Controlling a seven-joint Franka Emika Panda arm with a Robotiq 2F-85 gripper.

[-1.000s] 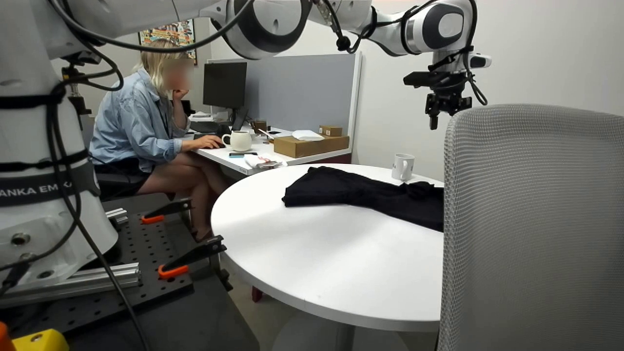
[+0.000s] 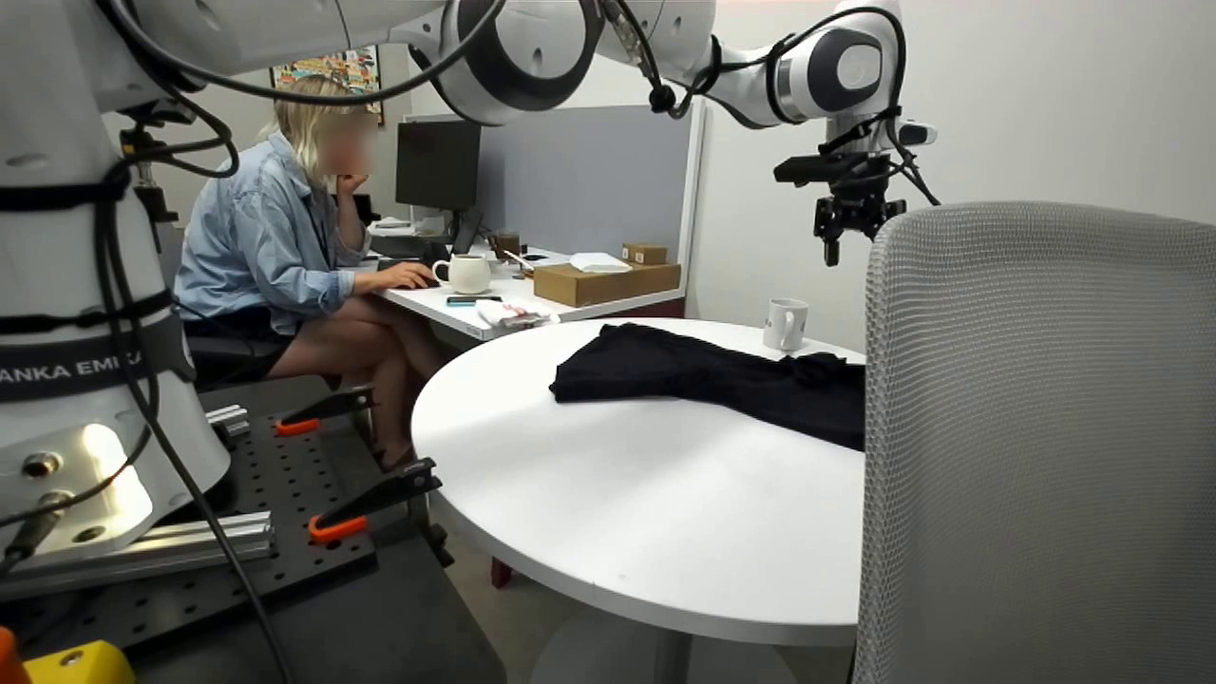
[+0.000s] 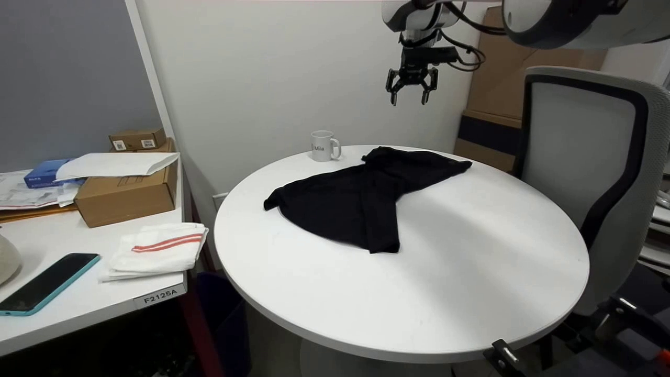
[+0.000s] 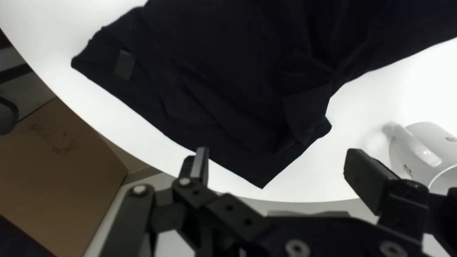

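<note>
A black cloth garment (image 3: pixel 339 210) lies spread and partly folded on the round white table (image 3: pixel 301 301), towards its far side. In the wrist view the garment (image 4: pixel 222 77) fills the upper middle, one corner pointing down. High above the table's far edge hangs my gripper (image 3: pixel 410 100), open, with nothing between its fingers and well clear of the garment. The wrist view shows the fingertips (image 4: pixel 199 165) wide apart. In exterior view 1 the chair back hides the garment's right end.
A white mug (image 3: pixel 322 147) stands on the table behind the garment, near the far edge. The grey chair (image 2: pixel 1037 433) stands against the table's side. Cardboard boxes (image 3: pixel 502 81) are stacked behind. The near part of the table is bare. A person sits at the desk on the left.
In exterior view 1 my gripper has moved slightly left and a little lower. The garment, mug and chair have stayed in place.
</note>
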